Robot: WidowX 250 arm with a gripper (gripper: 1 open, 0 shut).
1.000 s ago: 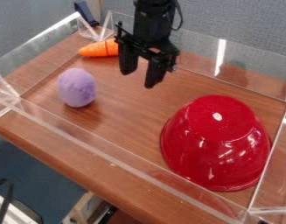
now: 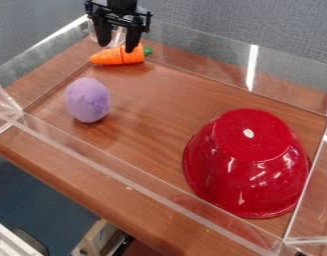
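Observation:
My black gripper (image 2: pixel 116 38) is at the top left, over the orange toy carrot (image 2: pixel 115 57) with green top, its fingers pointing down close to the carrot's upper side. The fingers appear spread apart; whether they touch the carrot is unclear. A purple egg-shaped object (image 2: pixel 88 100) rests on the wooden surface at the left. A red upside-down bowl (image 2: pixel 245 162) sits at the right.
Clear plastic walls enclose the wooden surface (image 2: pixel 173 110), whose middle is free. A grey wall stands behind, and a dark gap lies below the front-left edge.
My gripper has moved from the top middle leftward and back to over the carrot. The carrot, purple object and bowl look unmoved.

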